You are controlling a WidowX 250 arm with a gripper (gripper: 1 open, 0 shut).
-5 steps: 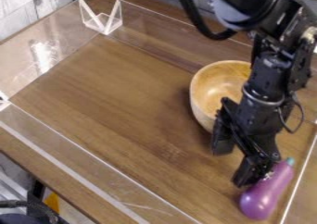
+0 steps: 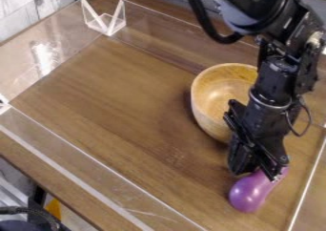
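Note:
My black gripper [image 2: 254, 158] hangs low at the right of the camera view, its fingertips just above a purple eggplant-shaped object [image 2: 253, 191] near the front right of the wooden table. Whether the fingers touch it is hard to tell; the dark fingers look closed, with nothing clearly between them. A yellow-tan bowl [image 2: 216, 88] sits behind the gripper, partly hidden by the arm.
The wooden table [image 2: 95, 106] is clear across its middle and left. A clear plastic V-shaped holder [image 2: 105, 20] stands at the back left. Clear plastic edging runs along the left side.
The purple object has shifted left and up a little, partly under the gripper. The gripper has moved slightly, its fingertips lower over the object's upper end.

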